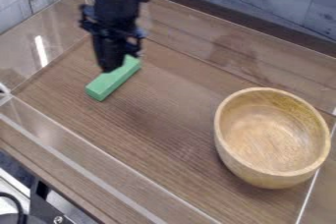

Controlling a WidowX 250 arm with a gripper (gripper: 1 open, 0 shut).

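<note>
My gripper (113, 46) hangs in the upper left of the camera view, dark and blurred, above a green block (113, 78) that lies flat on the brown table. Whether the gripper is open or shut does not show clearly. A large wooden bowl (272, 138) sits on the right side of the table.
The table (157, 159) is clear in the middle, the front and at the back right. Its left edge and low walls at the back border the space, with dark cables at the lower left.
</note>
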